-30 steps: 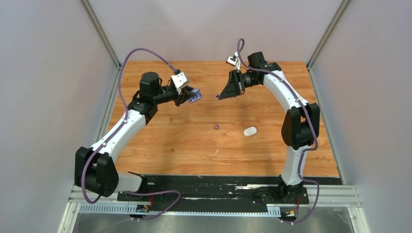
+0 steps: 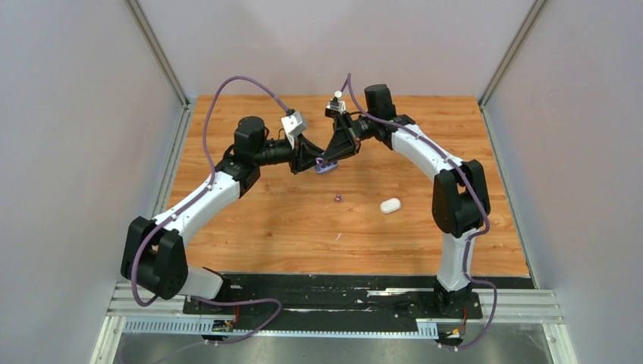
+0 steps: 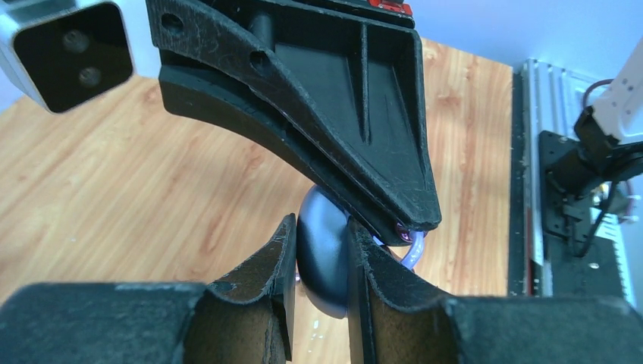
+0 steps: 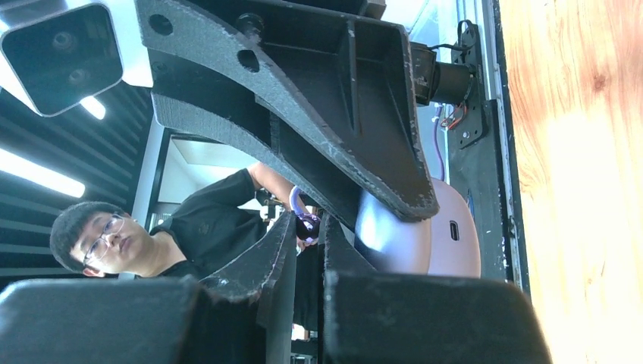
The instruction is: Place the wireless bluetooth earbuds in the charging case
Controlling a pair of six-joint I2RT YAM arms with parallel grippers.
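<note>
My left gripper is shut on the charging case, a smooth lilac shell that shows over the table in the top view. From the right, my right gripper comes close against it, shut on a shiny purple earbud with a curved lilac band. In the right wrist view the case appears beside the earbud, its port facing outward. The case's slots are hidden, so whether the earbud touches one cannot be told. A second purple earbud lies on the table below the grippers.
A white rounded object lies on the wooden table, right of the loose earbud. The two grippers nearly touch, leaving little room between them. The table's front and far left are clear. Purple cables run along both arms.
My left gripper has moved right with the case, and my right gripper has moved left with its earbud, closing the gap between them. The table earbud and white object have stayed put.
</note>
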